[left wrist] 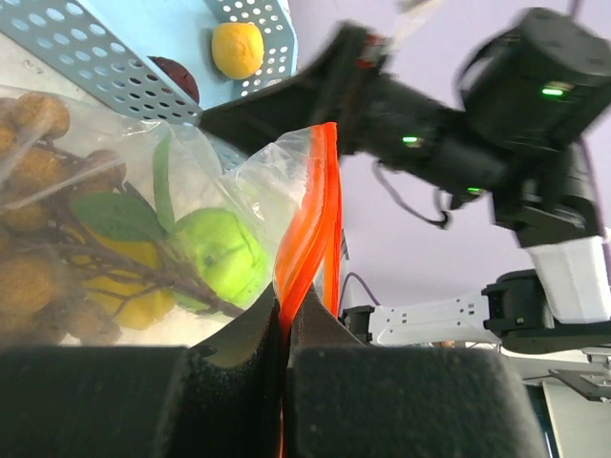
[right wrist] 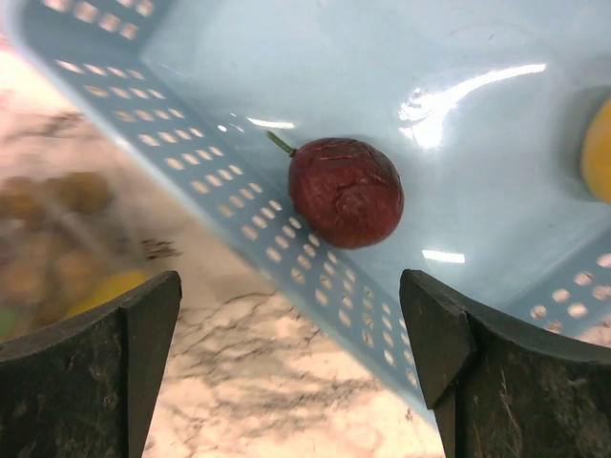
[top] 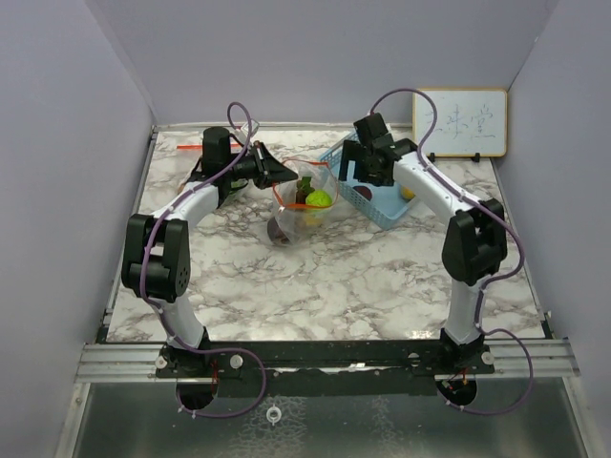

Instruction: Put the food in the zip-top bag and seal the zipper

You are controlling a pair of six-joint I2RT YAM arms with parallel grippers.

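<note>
My left gripper (top: 275, 172) is shut on the orange-edged rim of the clear zip top bag (top: 305, 225); the strip (left wrist: 310, 219) runs between its fingers. Inside the bag are a green fruit (left wrist: 221, 255), yellow food, leaves and several brown round items (left wrist: 38, 171). My open right gripper (top: 363, 160) is over the blue basket (top: 387, 216), above a dark red fruit (right wrist: 346, 191) with a short stem, nothing between its fingers. A yellow fruit (left wrist: 237, 50) also lies in the basket.
A whiteboard (top: 459, 122) stands at the back right. More items lie under and beside the left arm at the back left, partly hidden. The front and right of the marble table are clear.
</note>
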